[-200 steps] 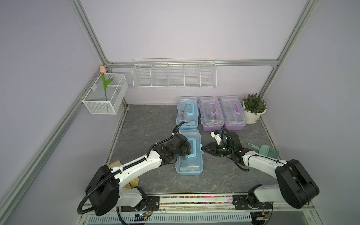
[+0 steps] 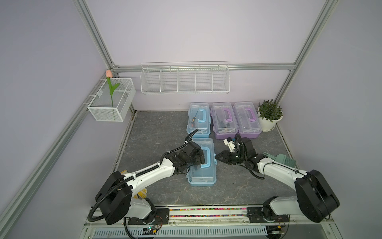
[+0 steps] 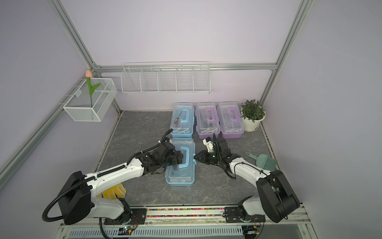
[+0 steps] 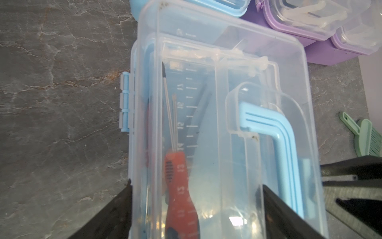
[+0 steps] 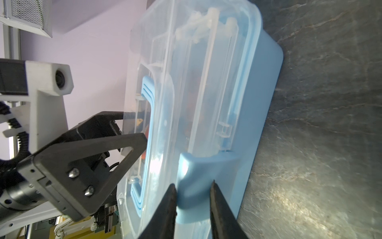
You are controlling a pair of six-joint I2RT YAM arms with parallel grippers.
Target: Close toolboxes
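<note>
A blue toolbox [image 2: 201, 175] with clear lid and blue handle lies front centre, a red screwdriver [image 4: 179, 187] showing inside. My left gripper [image 2: 195, 157] is over it from the left; in the left wrist view its fingers straddle part of the clear lid, which appears gripped. My right gripper [image 2: 218, 157] is at the box's right side; in the right wrist view its blurred fingertips meet the blue latch [image 5: 207, 175], and how far apart they stand is unclear.
Behind stand another blue toolbox [image 2: 199, 117] and two purple toolboxes [image 2: 224, 119], beside a potted plant [image 2: 269, 113]. A green dustpan [image 2: 284, 160] lies at right, yellow gloves [image 3: 113, 190] at front left. The back left surface is clear.
The front toolbox and both grippers have shifted very slightly to the right over the last second. Little else differs.
</note>
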